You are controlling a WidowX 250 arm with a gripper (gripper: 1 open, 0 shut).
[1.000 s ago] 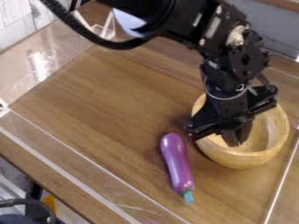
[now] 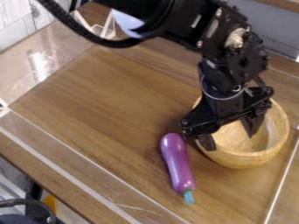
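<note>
My black gripper (image 2: pixel 228 131) hangs over the wooden bowl (image 2: pixel 263 149) on the right, its fingers open and reaching down into or just over the bowl's left part. A purple eggplant (image 2: pixel 177 162) with a light blue tip lies on the wooden table, left of and below the bowl. The gripper hides part of the bowl's inside; nothing shows held between the fingers.
The table (image 2: pixel 93 114) is bare to the left of the eggplant. A clear panel edge (image 2: pixel 35 57) borders it at the upper left. A black cable crosses the top left, and dark hardware sits at the lower left.
Since a second ago my gripper has shifted slightly and its fingers sit differently over the bowl. The eggplant has not moved.
</note>
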